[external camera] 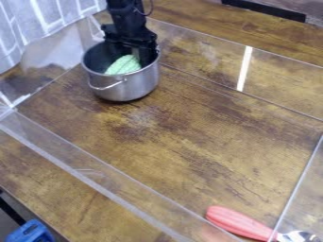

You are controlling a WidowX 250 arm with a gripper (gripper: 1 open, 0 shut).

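A steel pot (120,83) with a wire handle stands at the upper left of the wooden table. A pale green, ridged object (123,65) lies inside it. My black gripper (134,49) reaches down from the top to the back rim of the pot, just above and behind the green object. Its fingertips are dark and partly hidden, so I cannot tell whether they are open or shut, or whether they touch the object.
A pink-handled utensil (240,223) lies at the lower right. A blue item (30,233) sits at the lower left corner. Clear plastic edging runs round the work area. The middle of the table (202,132) is bare.
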